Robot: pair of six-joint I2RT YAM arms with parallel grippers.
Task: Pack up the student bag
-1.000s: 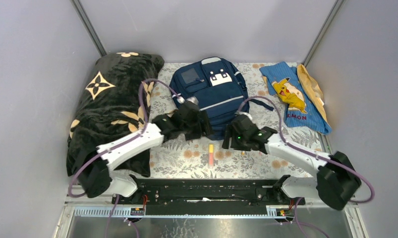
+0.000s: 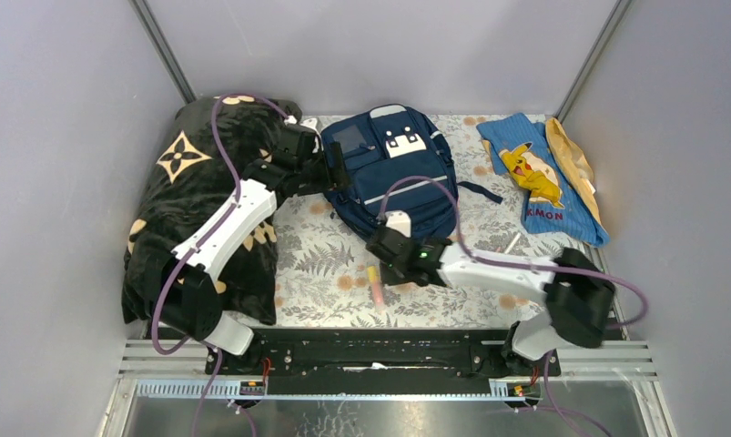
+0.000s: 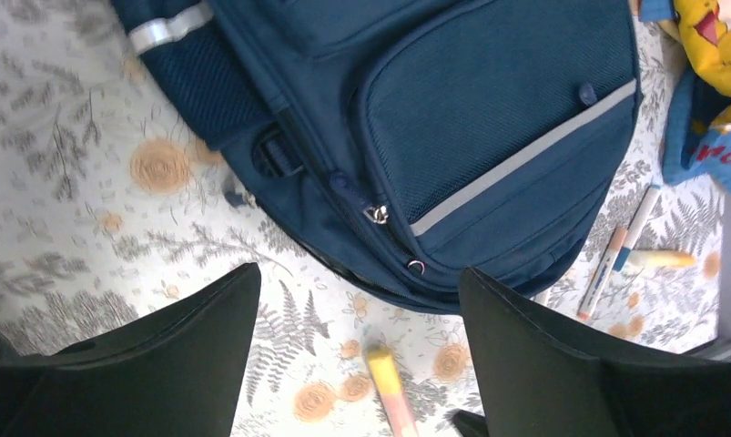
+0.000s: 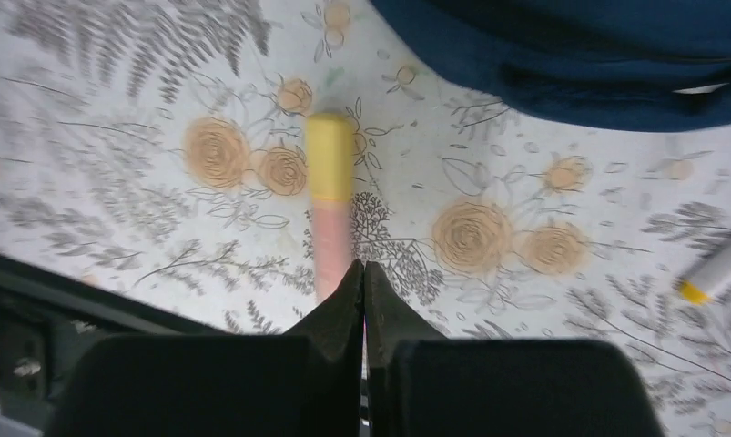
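The navy backpack (image 2: 407, 159) lies at the back middle of the table, its striped front pocket facing up. My left gripper (image 2: 340, 173) is at the bag's left side, open, and no object shows between its wide-set fingers (image 3: 175, 337). On the table in front of the bag lies a yellow-and-pink stick (image 4: 330, 173), perhaps a marker. My right gripper is shut, its tips over or beside the stick's pink end; nothing clear shows between them. They do not hold the stick.
A blue Pikachu pouch (image 2: 539, 177) lies at the back right. Several pens, among them an orange-and-white one (image 3: 602, 275), lie right of the bag. A dark plush cushion (image 2: 193, 168) fills the left side. The table's front left is covered by the cushion.
My left arm has swung left from the middle to the bag's left edge, which has shifted inward. My right gripper moved left over the stick, now slightly farther left and tilted. Its fingers then closed at the pink end but missed the stick, which still lies on the table.
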